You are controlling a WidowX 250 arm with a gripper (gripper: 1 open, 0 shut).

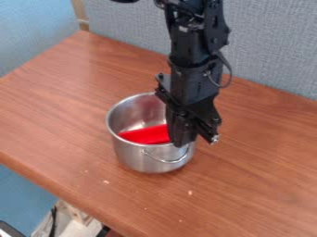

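A steel pot [130,151] with a wire handle stands on the wooden table, holding a red object [145,134]. My black gripper [186,134] reaches down over the pot's right rim, its lower end partly inside and in front of the red object's right end. The fingertips are small and dark against the pot, so whether they are open or shut, or touching the red object, I cannot tell.
The wooden table [255,190] is clear to the left, right and behind the pot. Grey padded panels [275,51] bound the back, and a blue surface lies beyond the table's front left edge.
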